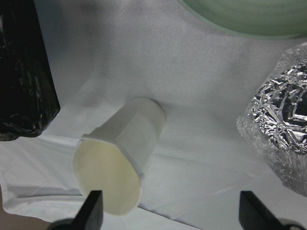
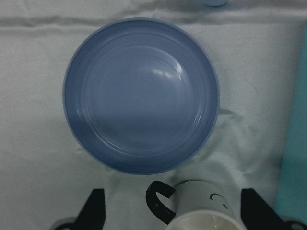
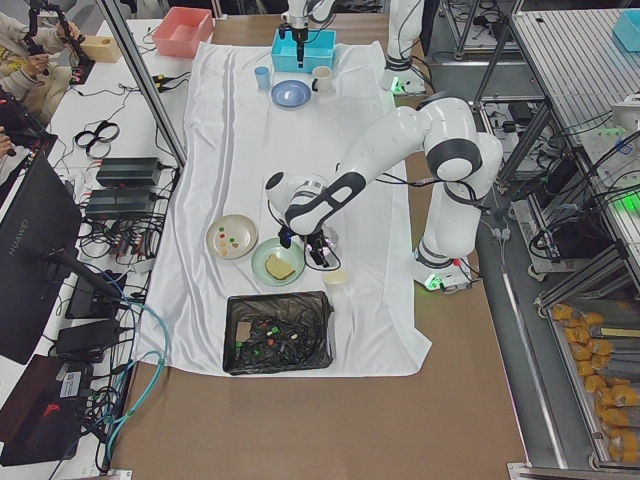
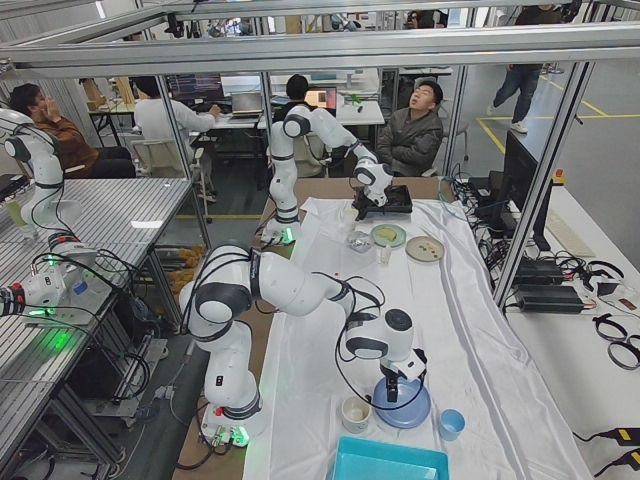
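Observation:
My left gripper (image 3: 318,250) hangs over the cloth by the green plate (image 3: 276,264). In the left wrist view it stands open above a paper cup (image 1: 134,134) with a cream inside, beside crumpled foil in clear wrap (image 1: 283,115). My right gripper (image 4: 400,380) hangs over the blue plate (image 2: 141,96); in the right wrist view it is open, with a white mug (image 2: 201,201) with a black handle lying below between the fingertips' line.
A black-lined bin (image 3: 278,335) sits at the near end, a beige plate (image 3: 231,236) with small bits beside the green one. A blue cup (image 4: 451,424) and turquoise tray (image 4: 390,458) stand at the far end.

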